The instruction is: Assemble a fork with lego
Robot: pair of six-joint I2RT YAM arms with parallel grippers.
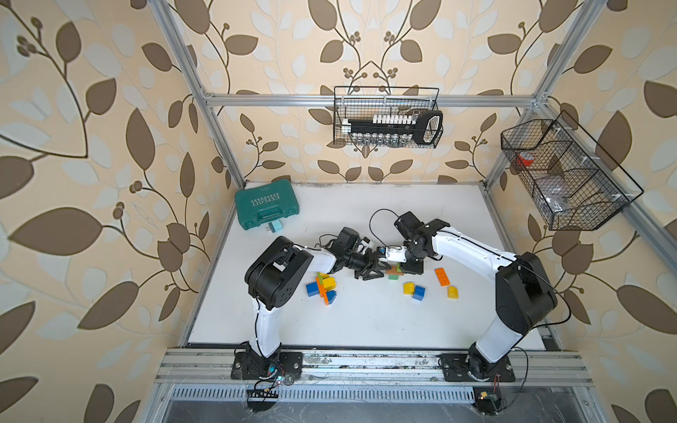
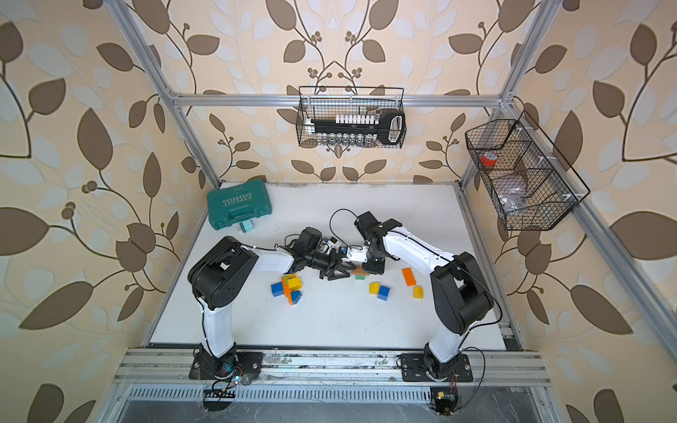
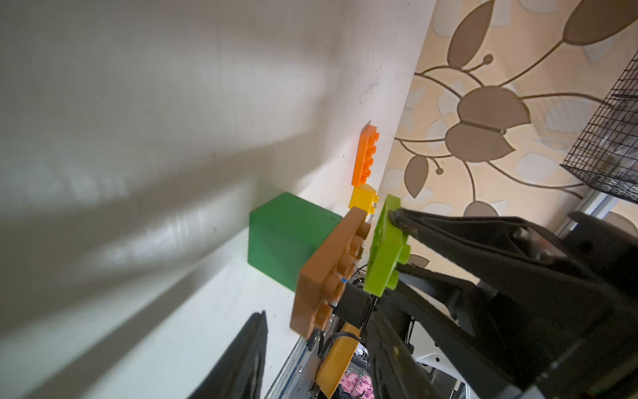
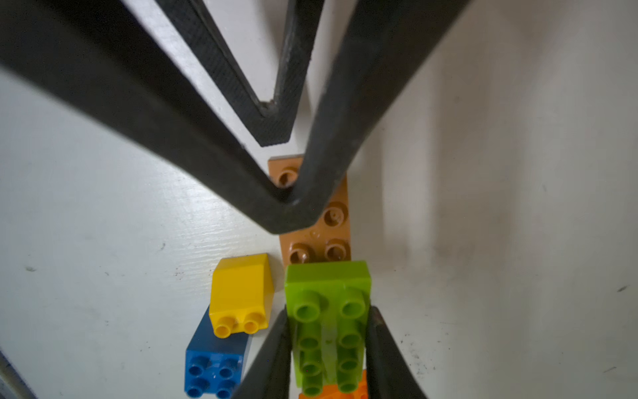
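Observation:
A brown brick (image 3: 313, 296), studs showing, sits on top of a green block (image 3: 289, 236) standing on the table. My right gripper is shut on a lime green brick (image 4: 329, 272), whose studs show in the right wrist view. In the left wrist view, that lime brick hangs above the brown brick's studded side, with a small gap visible between them. My left gripper has its fingers spread with the brown brick's near end between their tips. In the right wrist view the left gripper's dark fingers (image 4: 282, 209) cover part of the brown brick.
Right of the stack lie yellow (image 1: 408, 287), blue (image 1: 419, 292) and orange (image 1: 442, 276) bricks and another yellow brick (image 1: 452, 292). At left lies a cluster with a long orange piece (image 1: 321, 288). A green case (image 1: 266, 203) is at the back left. The front table is clear.

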